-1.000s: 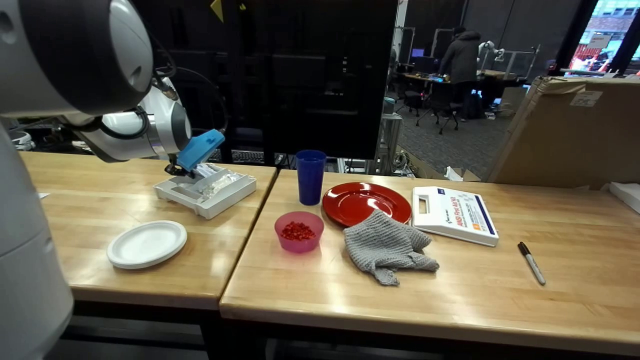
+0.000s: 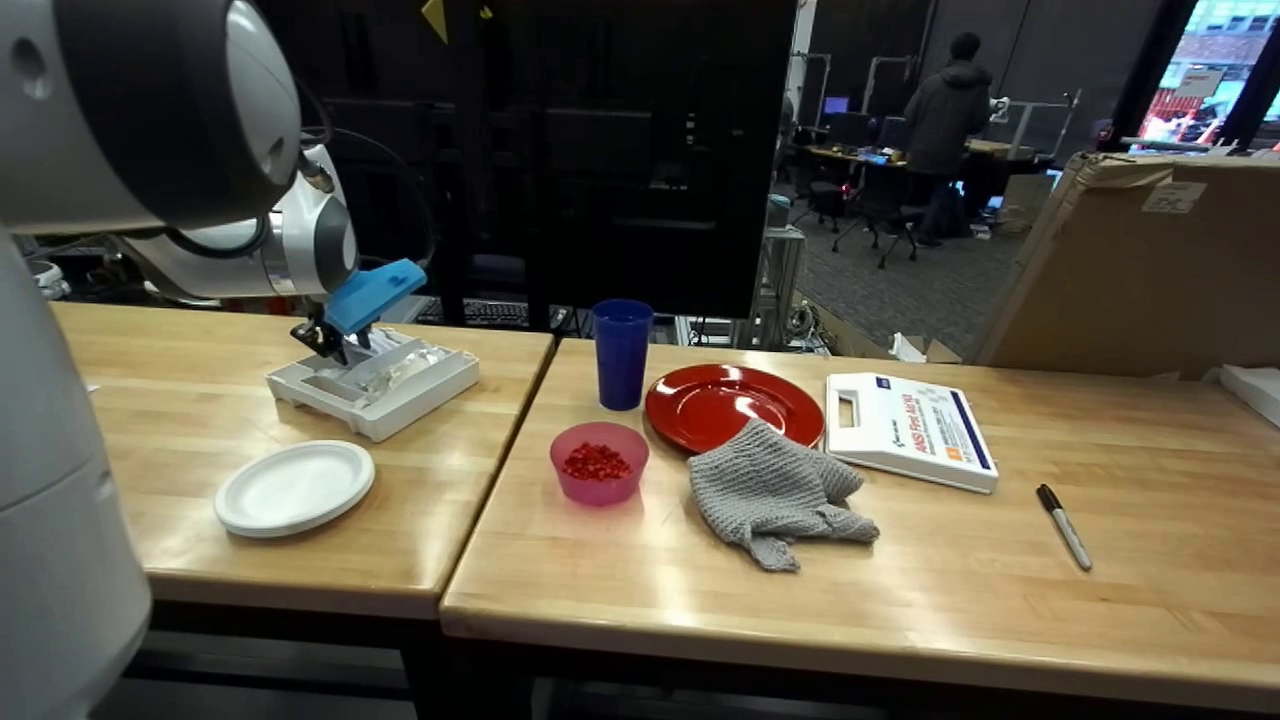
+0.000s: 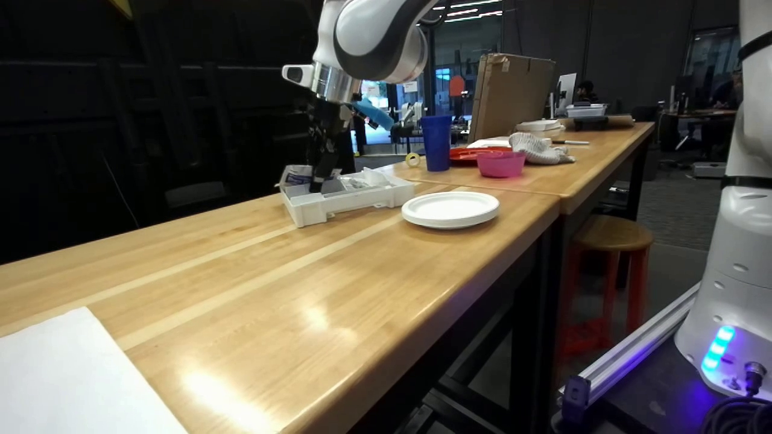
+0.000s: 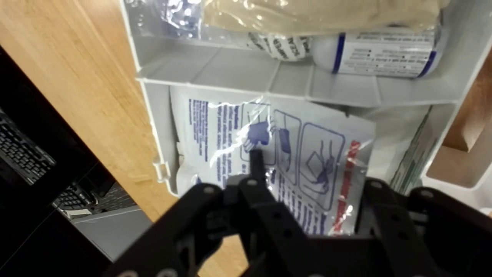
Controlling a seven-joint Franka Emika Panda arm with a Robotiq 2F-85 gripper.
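Observation:
A white compartmented box point(image 2: 372, 420) lies on the left table in exterior view 1. My gripper point(image 2: 330, 346) reaches down into it from above, below the blue part of the arm. In the wrist view, a white printed packet point(image 4: 216, 134) with blue drawings and a red line of text fills the near compartment. The gripper stands over that packet, its dark fingers point(image 4: 256, 161) apart. Whether they touch the packet or the box is hard to tell. Past a divider lie a labelled bottle point(image 4: 383, 53) and a tan wrapped item point(image 4: 323, 16).
A white plate point(image 2: 294, 490) sits in front of the box. On the right table are a blue cup point(image 2: 620, 354), pink bowl point(image 2: 600, 480), red plate point(image 2: 678, 396), grey cloth point(image 2: 768, 486), white first aid kit lid point(image 2: 906, 432) and marker point(image 2: 1064, 528). Free table lies at the right.
In exterior view 1, the box has shifted left, and the gripper has moved left with it. The plate and the things on the right table stayed put.

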